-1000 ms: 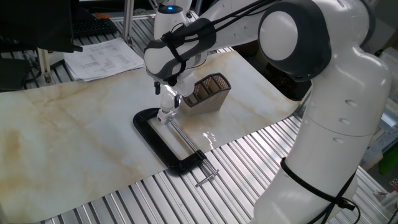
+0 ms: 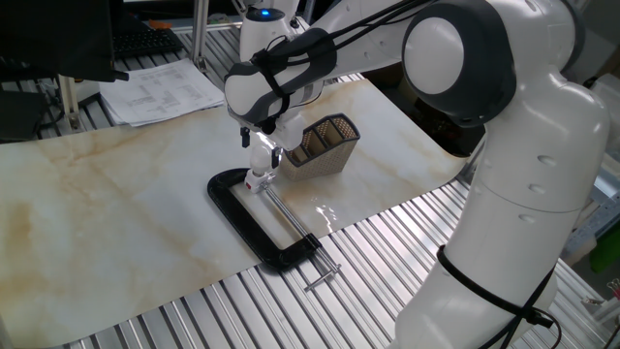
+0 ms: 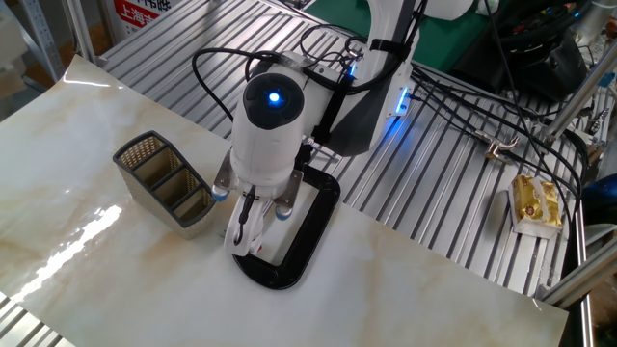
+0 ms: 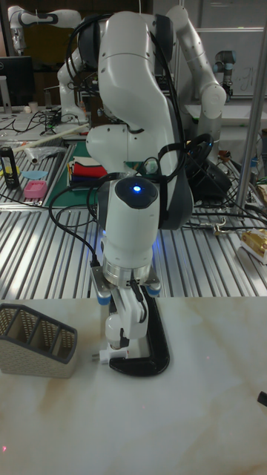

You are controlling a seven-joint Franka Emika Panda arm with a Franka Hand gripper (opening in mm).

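Observation:
A black C-clamp [image 2: 242, 218] lies flat, its frame over the marble-patterned sheet and its steel screw [image 2: 287, 211] ending in a crossbar [image 2: 323, 277] above the ribbed metal table. Pointing down, my white gripper [image 2: 257, 180] is low at the clamp's far end, by the screw's tip. In exterior view 2 the gripper [image 3: 243, 246] overlaps one end of the frame [image 3: 318, 217]. A small white piece [image 4: 114, 354] lies crosswise at the fingertips in exterior view 3; whether it belongs to the gripper is unclear. The finger gap is hidden, so its state cannot be told.
Close beside the gripper stands a beige mesh holder [image 2: 322, 155] with grey-rimmed compartments. Papers [image 2: 160, 92] lie at the back left in exterior view 1. A gold-wrapped block [image 3: 536, 204] rests on the metal slats. Much of the marble sheet [image 2: 97, 223] is bare.

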